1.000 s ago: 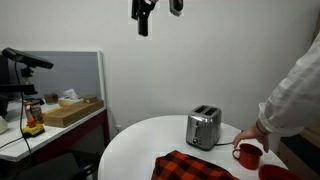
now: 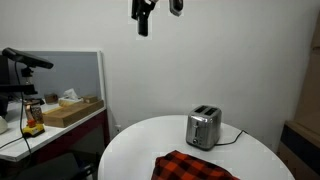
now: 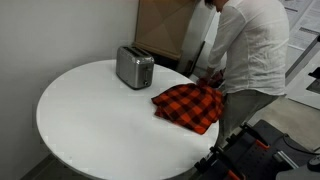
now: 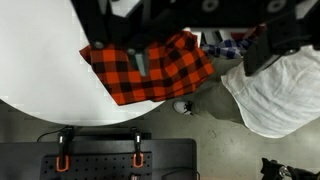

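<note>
My gripper (image 2: 159,20) hangs high above the table in exterior view 1, its two fingers apart and nothing visible between them. Well below lies a red and black checked cloth (image 2: 190,166), spread with some folds near the table's edge. The cloth (image 3: 188,106) also shows whole in exterior view 2, and in the wrist view the checked cloth (image 4: 150,75) is partly covered by dark gripper parts. A silver two-slot toaster (image 2: 204,127) stands upright behind it, apart from the cloth.
A person in a white shirt (image 3: 250,45) leans at the table's side, close to the cloth. The toaster's black cord trails right. Much of the white round table (image 3: 90,105) is bare. A side bench with a wooden box (image 2: 72,112) stands left.
A white-sleeved arm with a hand at a red mug, and another red item, have left the right side of exterior view 1. Gripper, cloth and toaster look unmoved.
</note>
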